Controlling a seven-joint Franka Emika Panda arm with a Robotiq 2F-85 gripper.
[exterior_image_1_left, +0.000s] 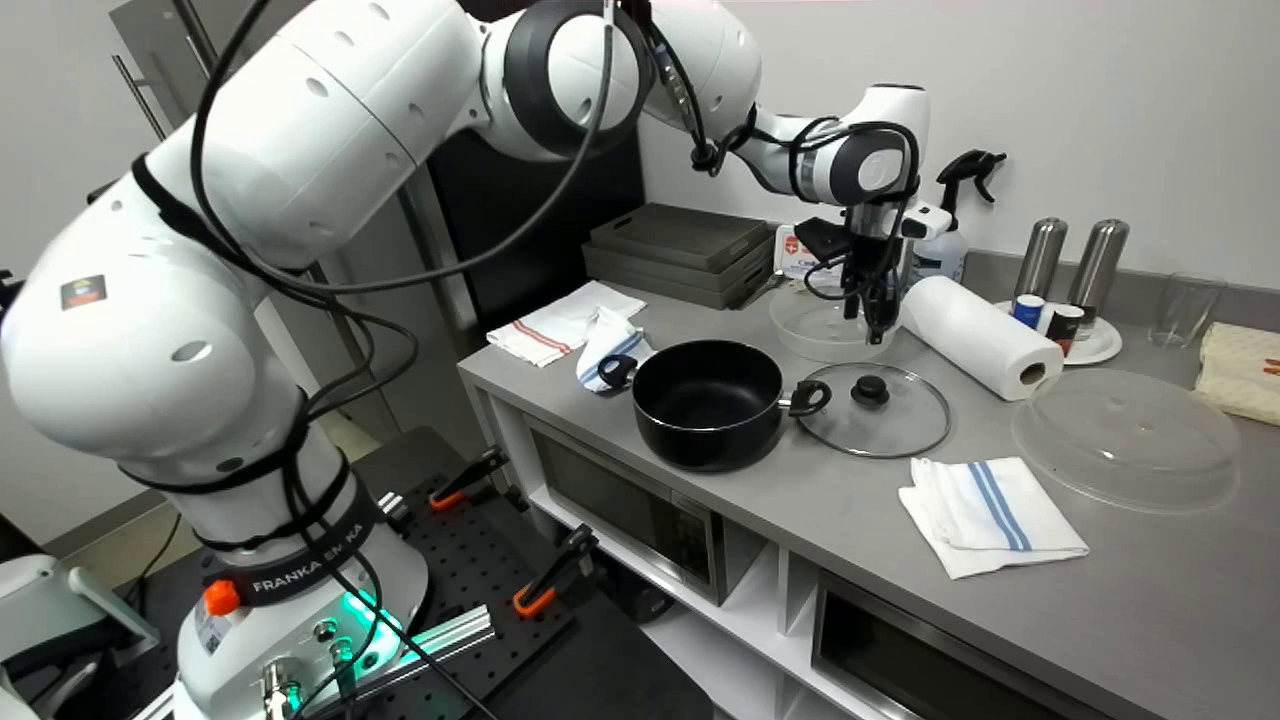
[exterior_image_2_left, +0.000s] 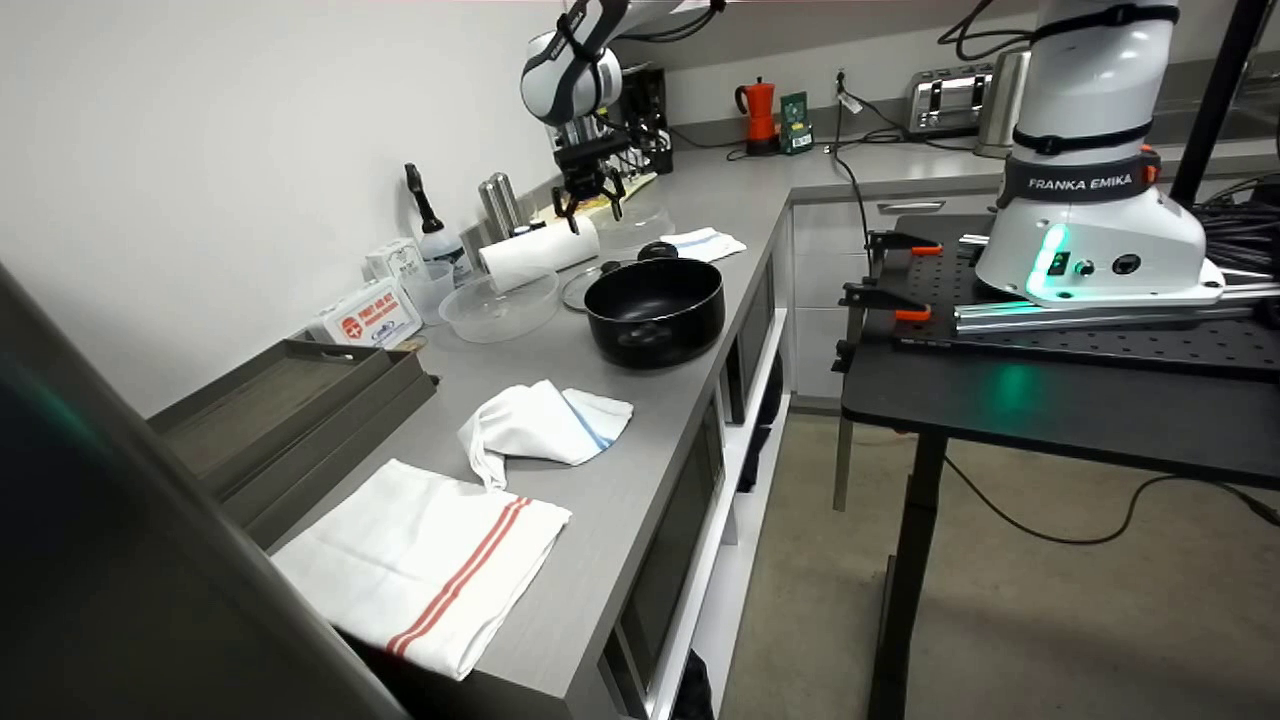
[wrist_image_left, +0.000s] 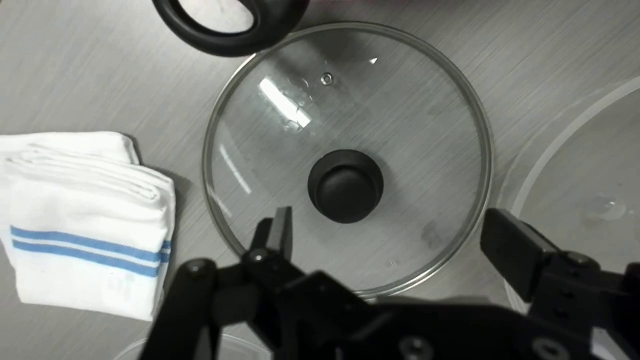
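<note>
Below my gripper lies a round glass lid (wrist_image_left: 414, 138) with a steel rim, flat on the grey counter. Its black knob (wrist_image_left: 345, 186) points up, a little ahead of the gap between my fingertips in the wrist view. The fingers stand wide open, with nothing between them, and are apart from the lid. A black two-handled pot (exterior_image_1_left: 708, 402), uncovered and apparently empty, sits beside the lid; one of its handles (wrist_image_left: 240, 36) reaches close to the lid's rim.
Clear plastic bowl (exterior_image_1_left: 828, 324) and clear plastic cover (exterior_image_1_left: 1128, 438) flank the lid. A paper towel roll (exterior_image_1_left: 981, 336) lies behind it. A folded blue-striped towel (exterior_image_1_left: 993, 516) is in front; another crumpled towel (exterior_image_2_left: 546, 426) lies past the pot. Grey trays (exterior_image_1_left: 680, 252) are stacked at the far left.
</note>
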